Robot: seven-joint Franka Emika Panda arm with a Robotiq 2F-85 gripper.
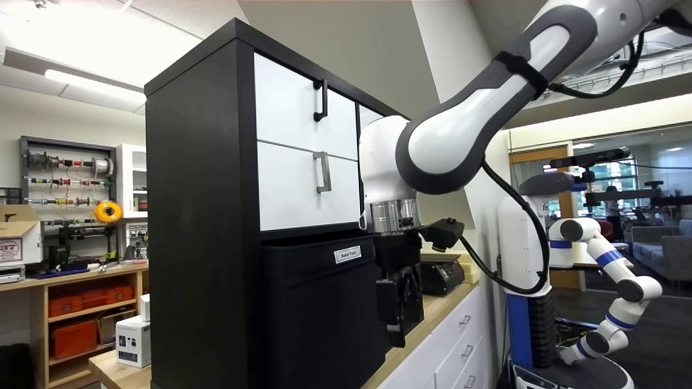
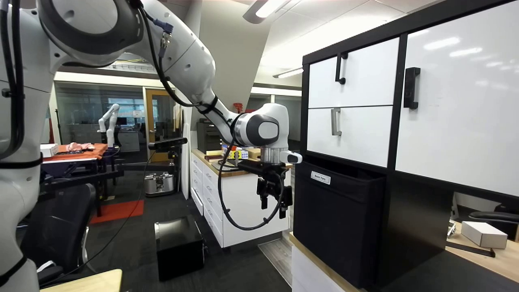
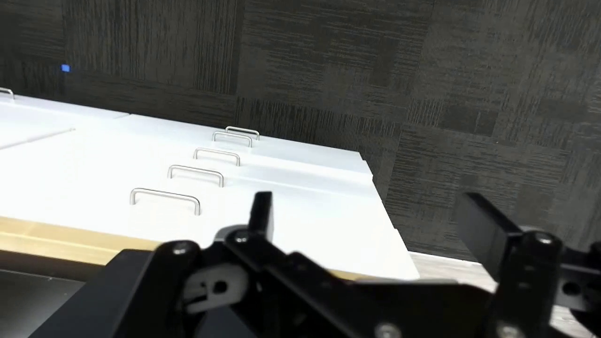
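My gripper (image 2: 273, 207) hangs pointing down in front of the black cabinet, beside its black fabric bin (image 2: 335, 219). The wrist view shows the fingers (image 3: 262, 217) wide apart with nothing between them. Above the bin are two white drawers: the upper drawer (image 2: 369, 73) has a black handle (image 2: 339, 68), the lower drawer (image 2: 362, 136) a grey metal handle (image 2: 335, 121). Both drawers look closed. To their right in exterior view 2 is a large white door (image 2: 467, 112) with a black handle (image 2: 411, 88). My gripper touches none of the handles.
A white drawer cabinet (image 2: 253, 204) with a wooden top stands beyond the gripper; its metal handles (image 3: 166, 194) show from above. A dark machine (image 1: 443, 275) rests on the counter. A black box (image 2: 177, 248) sits on the carpet. Open floor lies left of the gripper in exterior view 2.
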